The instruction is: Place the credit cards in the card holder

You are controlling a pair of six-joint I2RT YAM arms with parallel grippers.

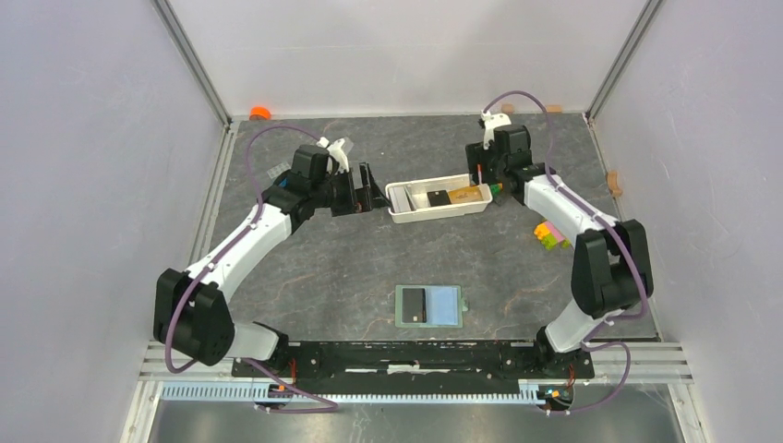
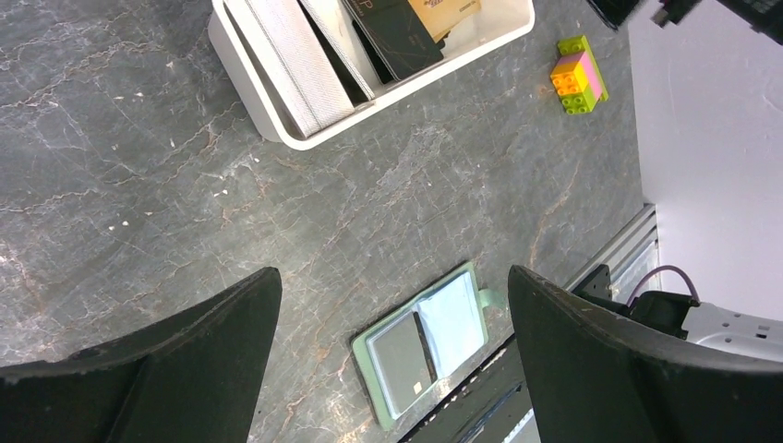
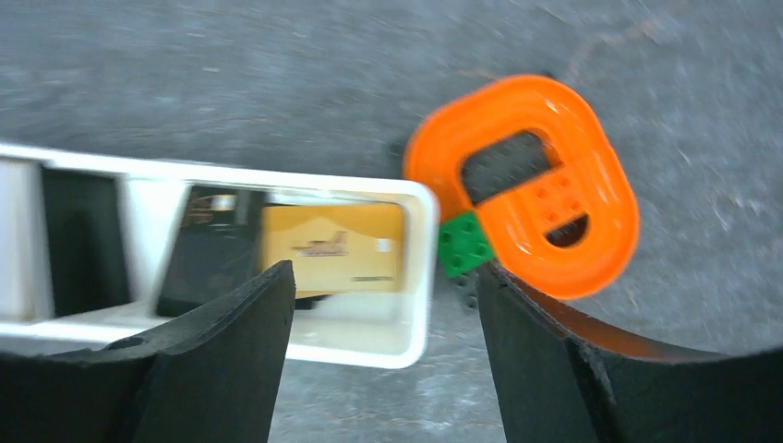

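A white tray (image 1: 439, 212) stands at the back middle, holding a black card (image 3: 214, 245) and a gold card (image 3: 334, 247) that overlap, plus white and dark upright pieces at its left end. Near the front lies a green-edged flat holder (image 1: 399, 318), its left half dark and its right half pale blue. My left gripper is open and empty beside the tray's left end. Over the tray's right end hangs my right gripper, fingers apart, nothing between them; the tray's end wall shows below the gap.
In the right wrist view an orange ring-shaped piece (image 3: 603, 221) with a green block (image 3: 463, 245) sits against the tray's right end. Coloured blocks (image 2: 579, 76) lie further right. Bare table spans between tray and green-edged holder.
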